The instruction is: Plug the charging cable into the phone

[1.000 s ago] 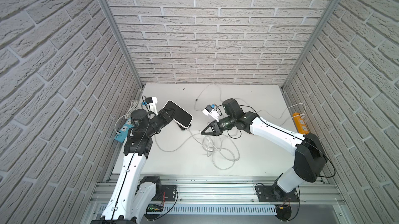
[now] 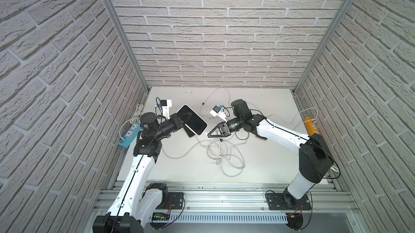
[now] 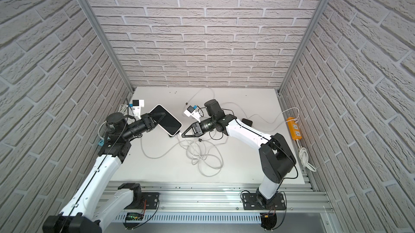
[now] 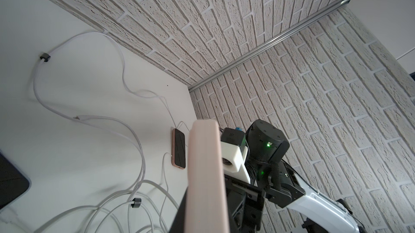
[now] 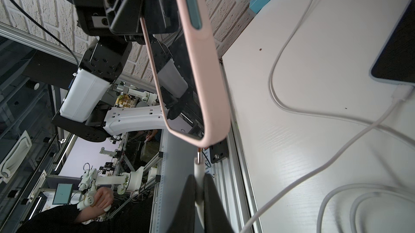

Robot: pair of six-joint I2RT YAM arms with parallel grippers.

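My left gripper (image 2: 181,117) is shut on a phone (image 2: 194,122) in a pale pink case, held tilted above the table. In the right wrist view the phone's bottom edge (image 5: 214,137) is just above a white cable plug (image 5: 198,163), which my right gripper grips between shut fingers. The metal tip points up toward that edge; I cannot tell whether they touch.
Another phone with a cable plugged in lies on the table (image 5: 391,55); a smaller phone (image 4: 178,146) lies further right. Loose white cables loop across the middle. A blue power strip (image 2: 129,135) and an orange one (image 2: 312,127) sit at the sides.
My left gripper has carried the phone a little to the right, and my right gripper has shifted slightly left and up, narrowing the gap between them.
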